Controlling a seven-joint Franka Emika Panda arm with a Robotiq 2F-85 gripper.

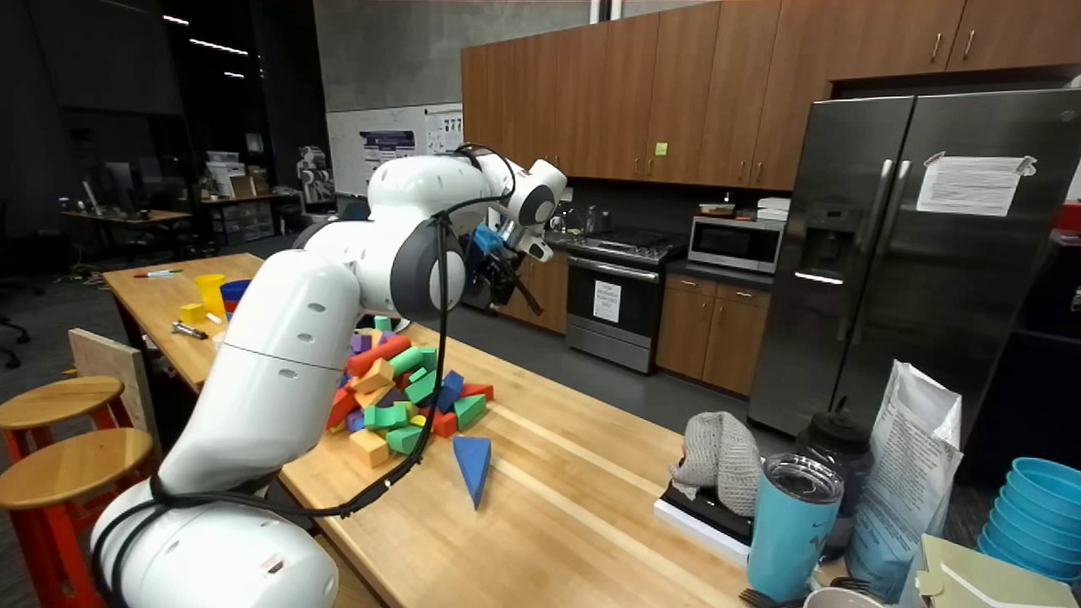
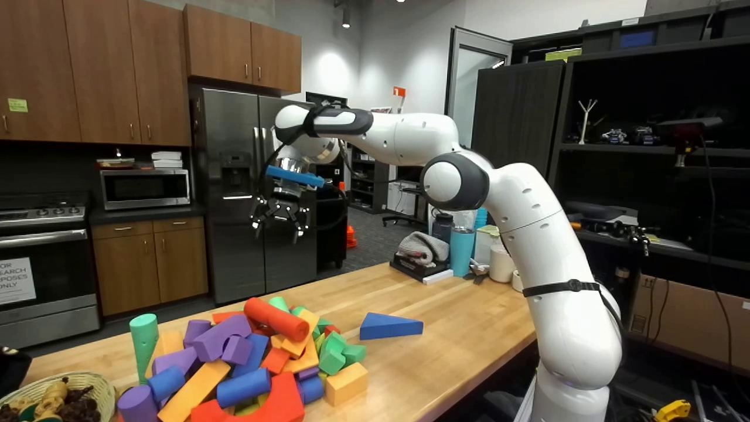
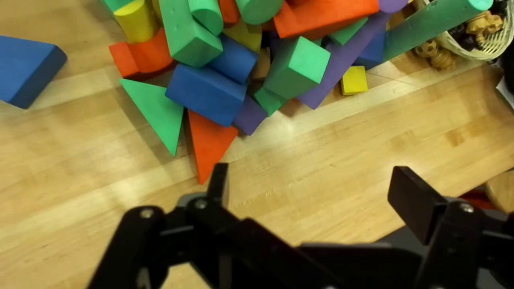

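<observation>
A heap of coloured foam blocks lies on the wooden table, with cylinders, arches, wedges and bars in red, green, blue, purple, orange and yellow. Apart from it rests a blue triangular block, seen at the left edge in the wrist view. Well above the table, near its far edge, hangs my gripper. Its two black fingers stand wide apart in the wrist view, and only bare tabletop and the table's edge show between them. At the heap's near border there, a green triangle and a red triangle stick out.
A woven basket of small items sits beside the heap. At the table's other end are a grey cloth, a teal tumbler and a white bag. Between them and the heap the tabletop is clear except for the blue triangular block.
</observation>
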